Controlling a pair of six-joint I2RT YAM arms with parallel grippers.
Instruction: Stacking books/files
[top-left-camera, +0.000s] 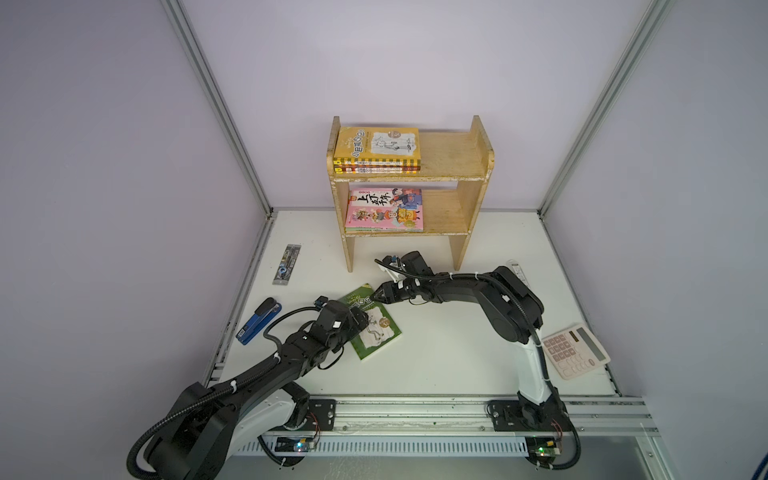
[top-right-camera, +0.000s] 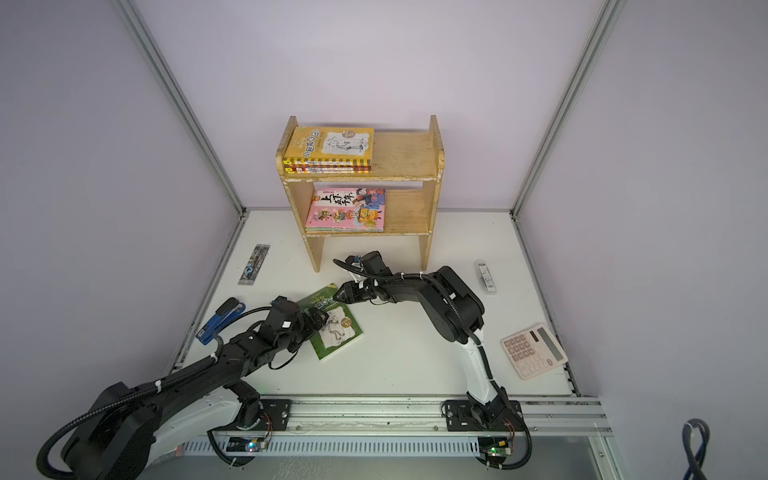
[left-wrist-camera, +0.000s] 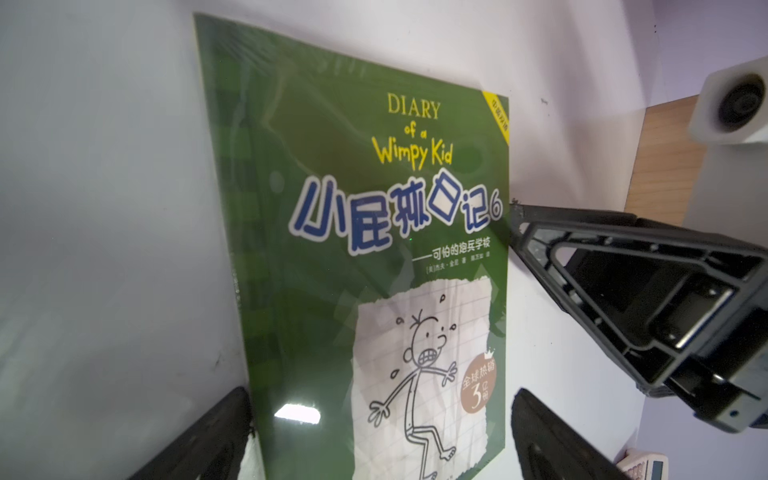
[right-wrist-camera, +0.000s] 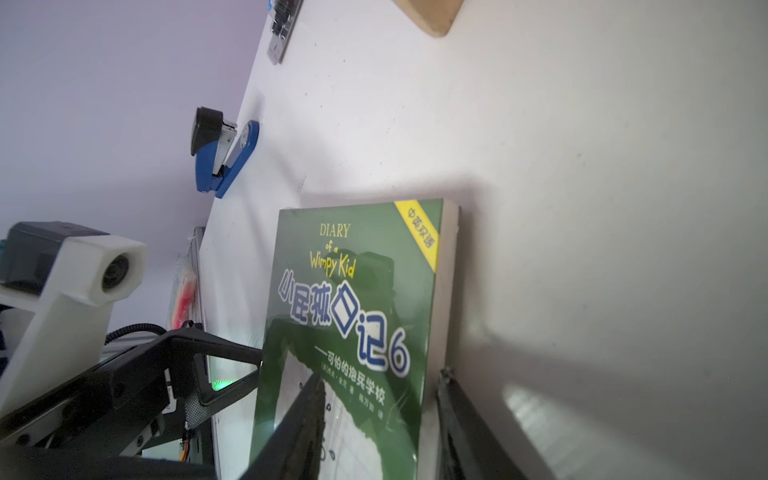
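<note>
A green Diary of a Wimpy Kid book (left-wrist-camera: 320, 144) lies on the white table with its cover up, turned at an angle. My left gripper stands open over the book's left part, one finger near its spine and the other beyond the opposite edge. At the book's far right corner is my right gripper. It is part open, one finger above the cover and the other beside the pale page edge; contact is unclear. Yellow books (top-left-camera: 376, 148) lie stacked on the upper shelf, and pink books (top-left-camera: 384, 209) on the lower one.
The wooden shelf (top-left-camera: 456, 166) stands behind, with bare room on the right of both levels. A blue stapler (top-left-camera: 258, 320) and a packaged item (top-left-camera: 286, 264) lie at the left. A pink calculator (top-left-camera: 575, 350) sits at the right, near a white remote (top-right-camera: 485, 277).
</note>
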